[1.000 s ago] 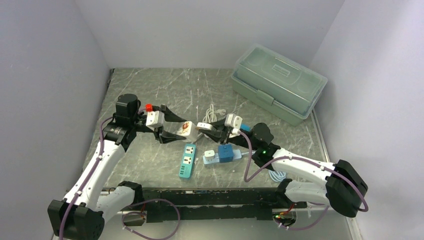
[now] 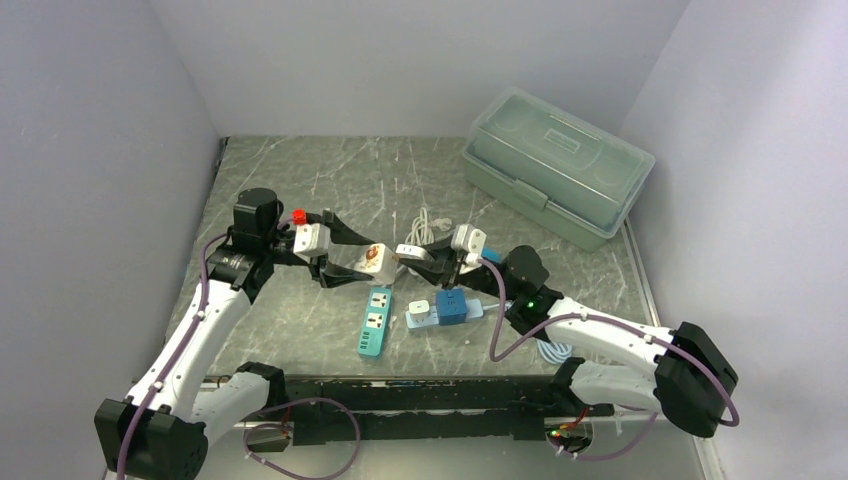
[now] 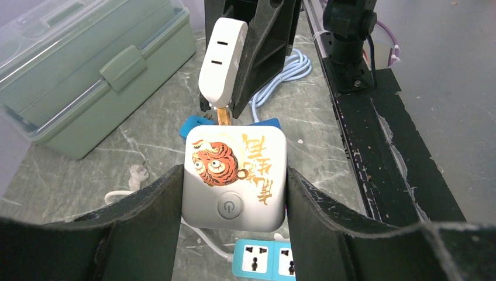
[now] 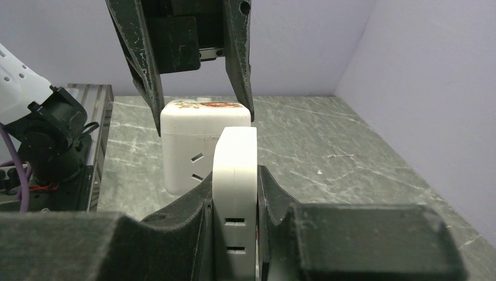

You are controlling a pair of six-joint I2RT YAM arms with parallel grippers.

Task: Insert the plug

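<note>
A white cube socket with a tiger print [image 2: 376,262] [image 3: 234,175] [image 4: 193,152] is held by my left gripper [image 2: 350,258], shut on it. Facing it, my right gripper [image 2: 420,262] is shut on a small white plug adapter [image 2: 412,252] [image 3: 223,58] [image 4: 234,158]. In the left wrist view brass-coloured prongs point from the adapter toward the cube. The two are very close; whether they touch, I cannot tell.
Below lie a teal power strip [image 2: 372,340] and a strip with a blue adapter [image 2: 451,306]. Coiled cables lie near them, a green box [image 2: 550,170] at the back right. The left back of the table is clear.
</note>
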